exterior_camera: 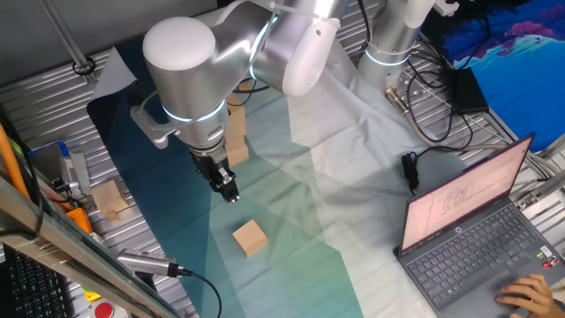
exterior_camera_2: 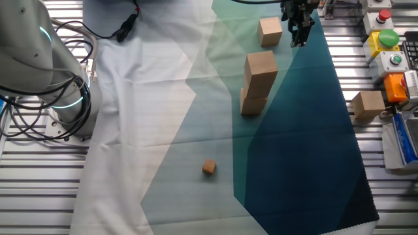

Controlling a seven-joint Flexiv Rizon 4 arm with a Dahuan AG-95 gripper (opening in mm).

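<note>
A wooden block [exterior_camera: 250,238] lies alone on the patterned cloth, just in front of my gripper [exterior_camera: 231,198] in exterior view 1. In exterior view 2 that block [exterior_camera_2: 269,31] is beside the gripper [exterior_camera_2: 298,43], with a gap between them. Nothing shows between the fingers, but their opening is too small to read. A tall wooden block [exterior_camera_2: 260,75] stands on a lower block [exterior_camera_2: 253,103]; in exterior view 1 my arm partly covers this stack [exterior_camera: 237,146]. A small wooden cube [exterior_camera_2: 209,167] sits apart on the cloth.
An open laptop [exterior_camera: 481,234] stands at the right, with a person's hand [exterior_camera: 530,293] on it. Off the cloth are another wooden block [exterior_camera_2: 368,104] and push buttons [exterior_camera_2: 388,38]. A cable [exterior_camera: 410,168] lies on the cloth. Much of the cloth [exterior_camera_2: 307,170] is bare.
</note>
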